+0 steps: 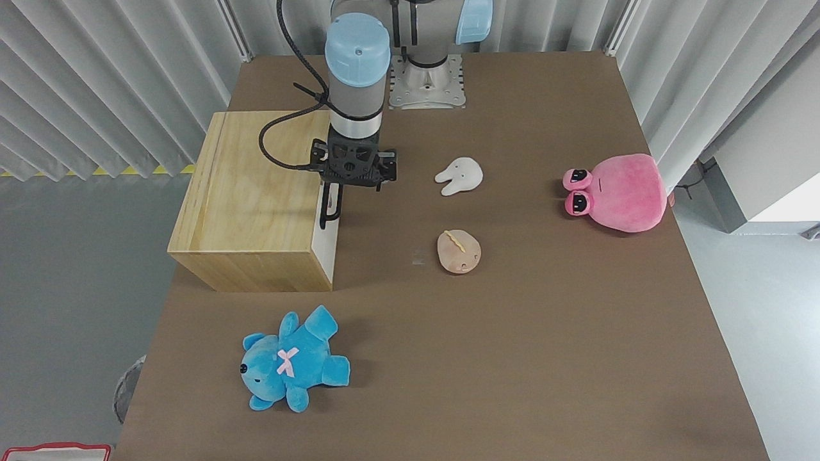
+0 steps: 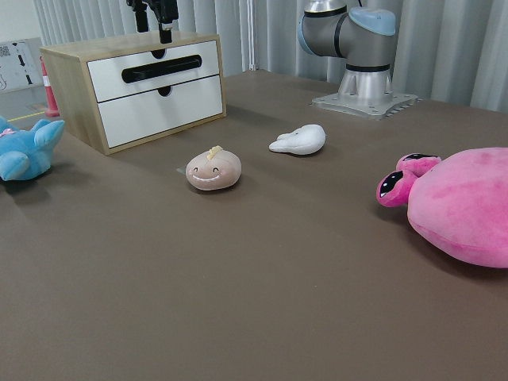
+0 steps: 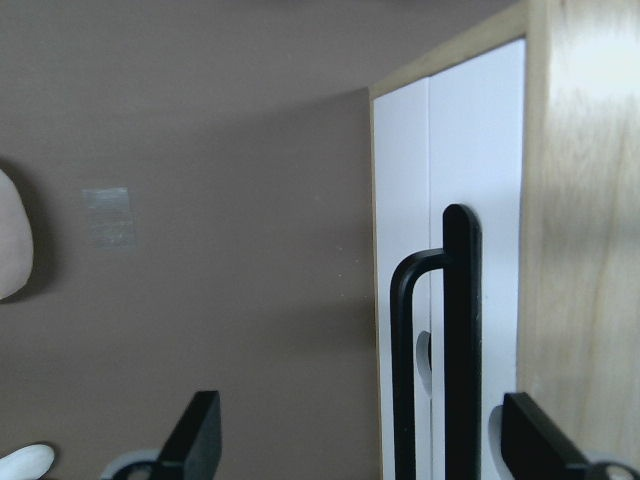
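Note:
My gripper is open, its two fingers wide apart, over the front edge of the wooden two-drawer cabinet point(image 1: 246, 192). In the wrist view the black drawer handle point(image 3: 460, 340) on the white drawer front point(image 3: 480, 130) lies between and beyond the fingertips; nothing is seen held. In the left view both drawers point(image 2: 151, 113) appear shut, with my gripper above the upper one near the cabinet top.
On the table point(image 1: 538, 346) lie a blue bear point(image 1: 307, 361), a beige round plush point(image 1: 459, 253), a white plush point(image 1: 465, 174) and a pink plush point(image 1: 630, 192). The robot base point(image 1: 446, 92) stands at the back. The front right is clear.

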